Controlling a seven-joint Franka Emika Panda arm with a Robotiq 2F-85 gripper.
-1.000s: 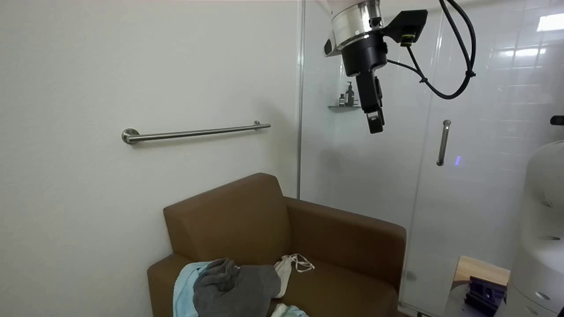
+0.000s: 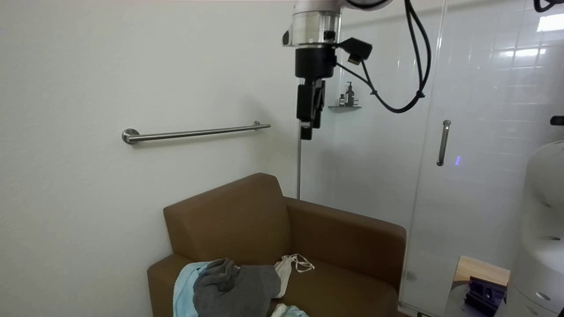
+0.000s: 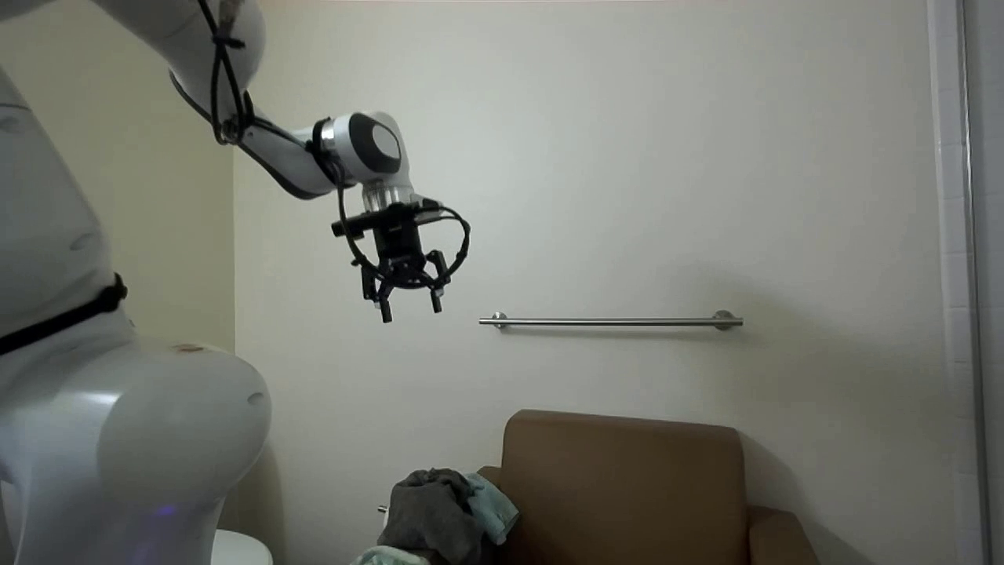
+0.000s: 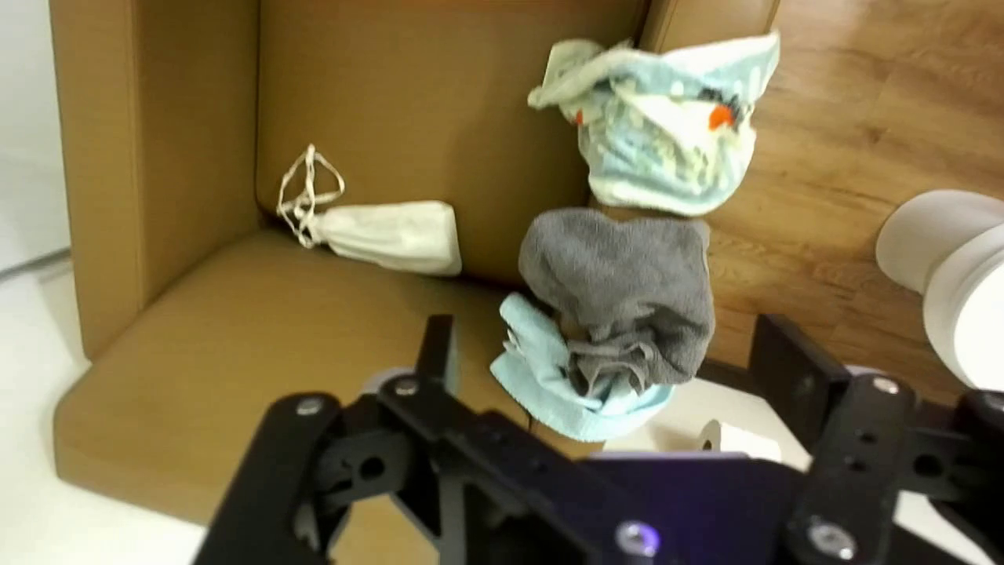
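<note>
High above the brown armchair hangs my gripper, open and empty, its two fingers spread well apart and pointing down. In the wrist view a grey towel lies bunched on the chair's arm, partly over a light blue towel. Beyond it is a patterned pale cloth with orange spots. A small white drawstring pouch rests on the seat, its cords loose. My gripper touches none of these. Exterior view 2 shows the grey towel heaped at the chair's left side; the pouch is out of sight there.
A metal towel bar is fixed to the wall above the armchair. To its right stands a glass shower door with a handle. A white toilet-like fixture stands on the wooden floor. Air around the gripper is clear.
In exterior view 1 my gripper has moved left and turned from tilted to pointing straight down. The cloths and the pouch lie as before.
</note>
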